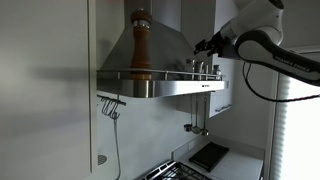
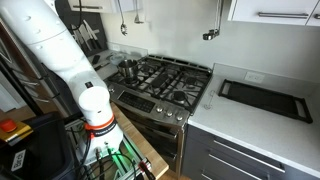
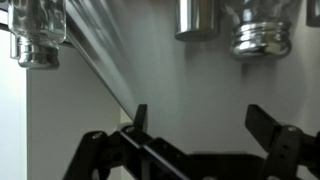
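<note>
My gripper (image 1: 208, 46) is beside the range hood shelf, just above the small jars at its far end. In the wrist view the dark fingers of the gripper stand wide apart, with nothing between them. Past them, at the top of that view, are a steel canister (image 3: 197, 18) and a glass shaker (image 3: 262, 36) with a metal cap. Another glass shaker (image 3: 38, 40) appears at the upper left, and one more is cut off at the right edge. From outside, the jars (image 1: 200, 67) look small and partly overlap.
A tall wooden mill (image 1: 140, 45) stands at the near end of the railed hood shelf (image 1: 160, 87). Utensils hang below the hood. Lower down are the stove (image 2: 160, 88) and a counter with a black tray (image 2: 264, 104). A cable loops from the arm.
</note>
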